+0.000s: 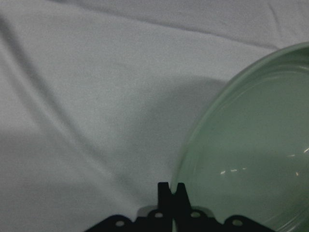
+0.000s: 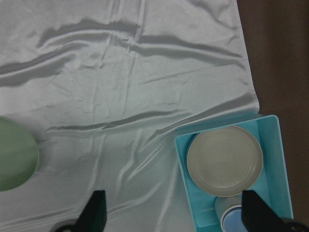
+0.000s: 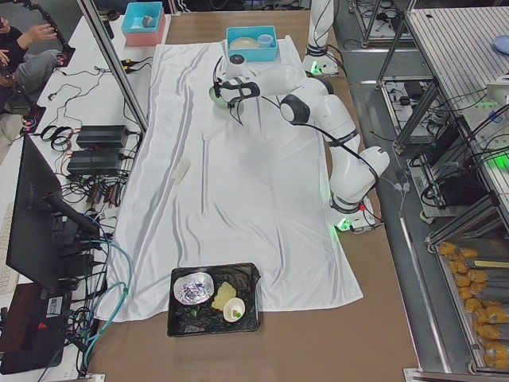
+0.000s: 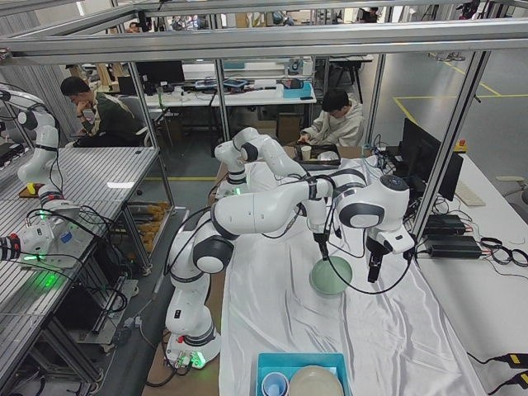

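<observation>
A pale green plate (image 4: 328, 279) lies on the white cloth near the blue bin. My left gripper is shut on the plate's left rim, which fills the right of the left wrist view. My right gripper is open above the cloth, between the green plate (image 2: 14, 152) and the blue bin (image 2: 277, 164); nothing shows between its fingers. The bin holds a beige plate (image 2: 224, 159) and a cup (image 2: 234, 217).
A black tray (image 3: 213, 325) with a foil dish, a yellow piece and a small bowl stands at the cloth's other end. A pale object (image 3: 180, 169) lies on the cloth's left part. The middle is clear.
</observation>
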